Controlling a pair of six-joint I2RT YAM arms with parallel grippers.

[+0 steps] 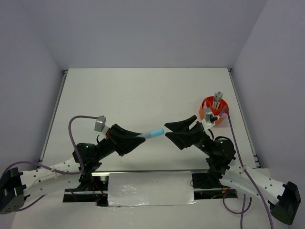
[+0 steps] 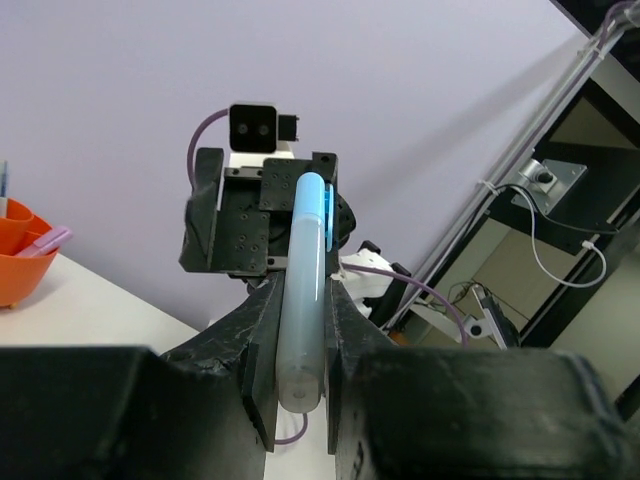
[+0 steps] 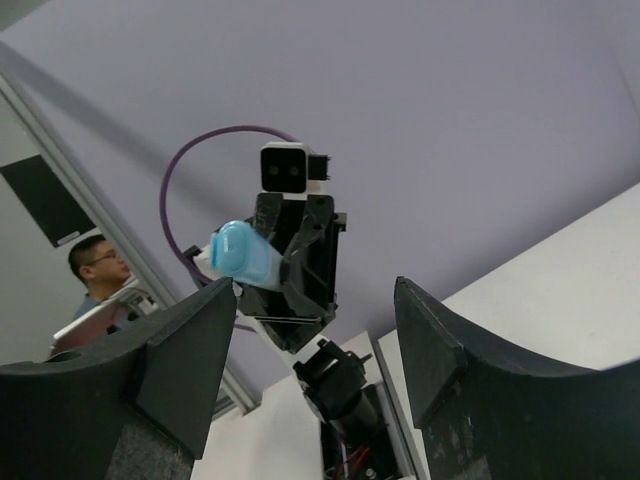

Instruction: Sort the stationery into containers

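Observation:
My left gripper [image 1: 137,138] is shut on a translucent pen with a light blue cap [image 1: 156,132]; in the left wrist view the pen [image 2: 300,300] stands between the fingers, and in the right wrist view its blue end [image 3: 232,250] points toward my right gripper. My right gripper [image 1: 176,131] is open, empty between its fingers, just right of the pen's end and apart from it. An orange container [image 1: 205,114] holding several pens and other stationery stands at the right side of the table, partly behind the right arm.
The white table [image 1: 119,95] is clear across its middle and left. Walls border it at the back and sides, and a metal rail runs along its front edge. A person [image 3: 98,262] shows at the left of the right wrist view.

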